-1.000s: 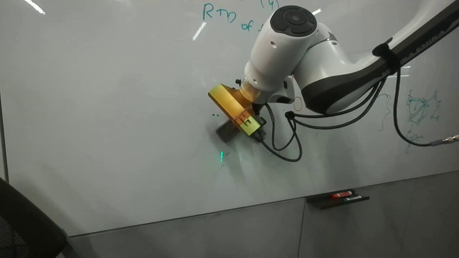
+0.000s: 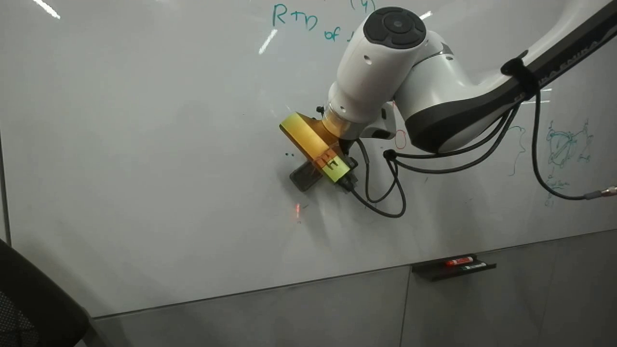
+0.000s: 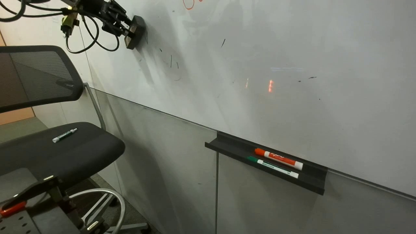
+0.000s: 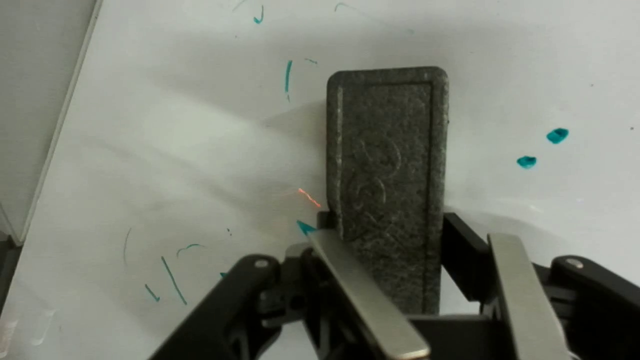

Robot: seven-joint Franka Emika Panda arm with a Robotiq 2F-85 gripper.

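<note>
In the wrist view my gripper is shut on a dark grey block that looks like a board eraser (image 4: 387, 150), one finger on each long side. The block's far half sticks out beyond the fingers. Exterior view 2 has the eraser (image 3: 136, 32) up at the whiteboard (image 3: 343, 43), with its face against the surface or very close; exact contact cannot be told. From exterior view 1 only one end of the eraser (image 2: 304, 177) shows below the yellow bracket, which hides most of the fingers.
Several short green marks and two green dots (image 4: 557, 135) surround the eraser. Green writing (image 2: 295, 16) stands higher up. A black tray (image 3: 230, 145) below the board holds a red marker (image 3: 279, 158) and a green one (image 3: 275, 168). The chair (image 3: 89, 144) stands at the left.
Arm and eraser look unmoved in exterior view 1. The small bright streak on the board below them has turned from green to red, and the cable at the right hangs slightly differently.
</note>
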